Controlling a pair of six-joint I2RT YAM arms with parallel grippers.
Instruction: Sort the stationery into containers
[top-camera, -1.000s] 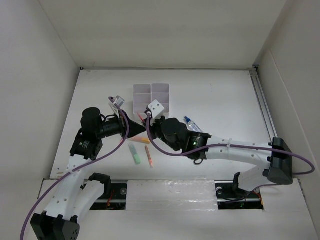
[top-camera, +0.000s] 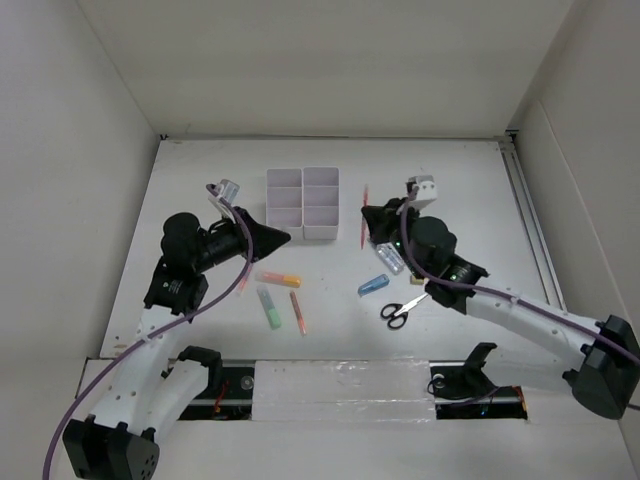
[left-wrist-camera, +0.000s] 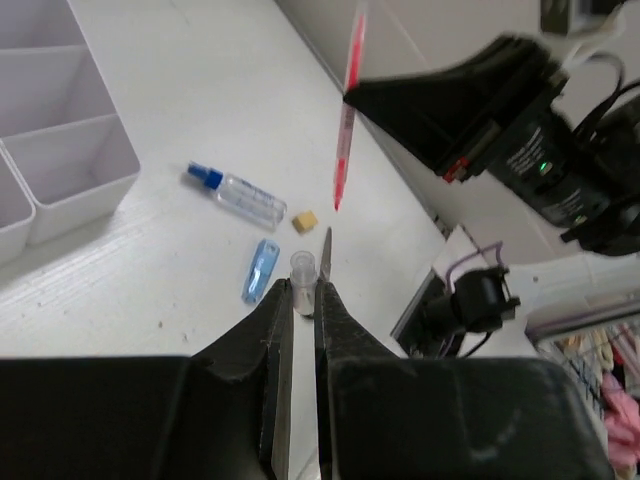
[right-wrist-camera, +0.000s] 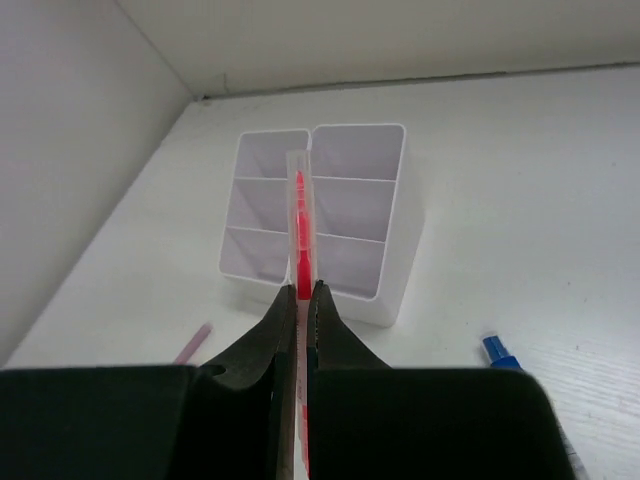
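In the top view, my right gripper (top-camera: 364, 211) is shut on a slim red pen (top-camera: 365, 228). That pen (right-wrist-camera: 303, 225) stands upright between the fingers in the right wrist view, its end clear and its core red. My left gripper (top-camera: 288, 238) is shut on a small translucent whitish piece (left-wrist-camera: 303, 268), perhaps a cap; its lower part is hidden between the fingers. Two white compartment boxes (top-camera: 303, 190) stand side by side between the grippers, farther back. An orange marker (top-camera: 277, 279), a green marker (top-camera: 269, 308) and a thin red-brown pen (top-camera: 298, 312) lie on the table.
To the right lie a blue piece (top-camera: 374, 285), black-handled scissors (top-camera: 402, 310), a clear blue-capped bottle (top-camera: 389, 258) and a yellowish block (left-wrist-camera: 305, 221). The right arm hangs above the bottle and block. Both back corners are clear.
My right gripper has swung right, away from the left gripper, carrying the red pen. This uncovers the scissors and blue piece. The left gripper has barely shifted.
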